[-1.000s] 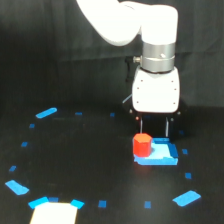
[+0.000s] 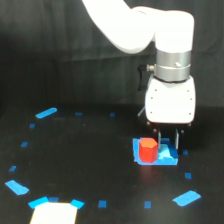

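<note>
A red block (image 2: 148,150) is at the left side of a small blue tray (image 2: 172,160), overlapping it in the view. Whether the block rests on the tray's floor is hard to tell. Just above the tray and to the right of the block hangs my gripper (image 2: 168,138), pointing down. Its two thin dark fingers are apart, and no object shows between them. Against the dark background the fingertips are faint, so any contact with the block or tray cannot be made out.
Blue tape strips (image 2: 46,113) and small blue squares mark the dark table. A pale box (image 2: 54,213) stands at the front left edge. The table left of the tray is free of objects.
My gripper has moved lower and to the right. The red block has shifted slightly right and nearer the camera, against the tray's left side.
</note>
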